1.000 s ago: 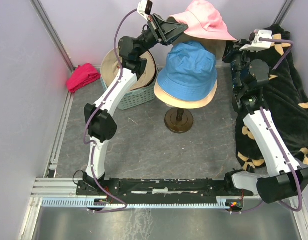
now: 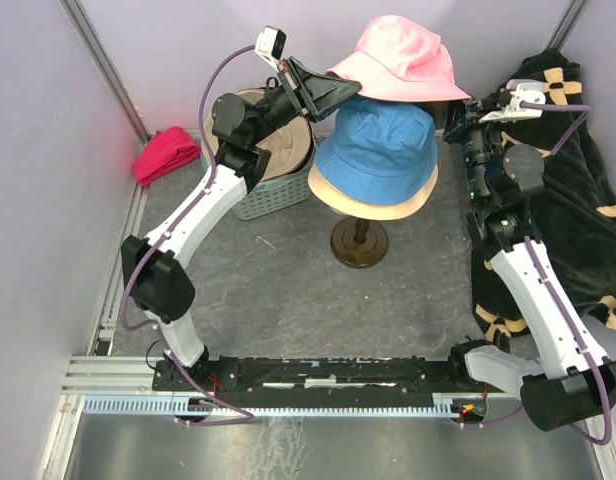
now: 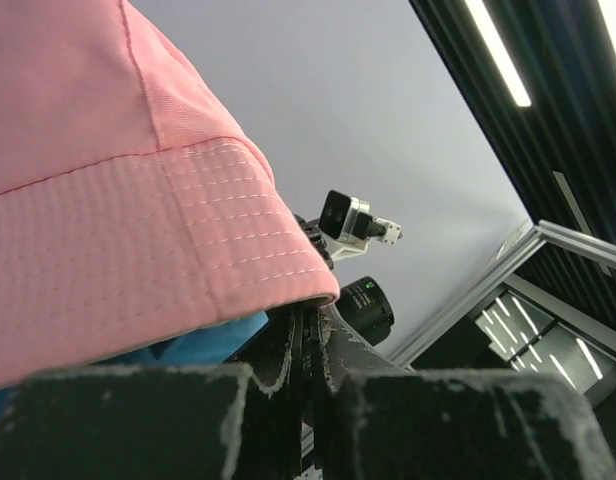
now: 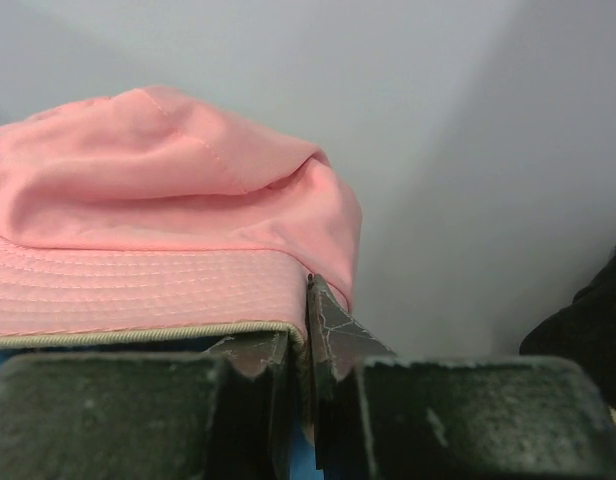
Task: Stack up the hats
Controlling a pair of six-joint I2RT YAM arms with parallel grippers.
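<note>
A pink bucket hat (image 2: 403,55) is stretched between my two grippers, above and partly over the top of a blue bucket hat (image 2: 376,145). Under the blue one shows a cream brim (image 2: 368,203), on a stand with a round brown base (image 2: 359,243). My left gripper is shut on the left edge of the pink brim. On the opposite side, my right gripper grips the pink brim's right edge. Blue fabric shows below the pink brim in both wrist views. Whether the pink hat touches the blue crown cannot be told.
Behind the left arm stands a grey-green basket (image 2: 273,195) with light hats inside. A red cloth (image 2: 166,155) lies at the left wall, and a black blanket with tan patches (image 2: 578,220) covers the right side. Grey floor in front of the stand is clear.
The pink hat has come down and toward the stand, covering more of the blue crown. My left arm has swung left at its elbow, its gripper lower; the right gripper moved only slightly.
</note>
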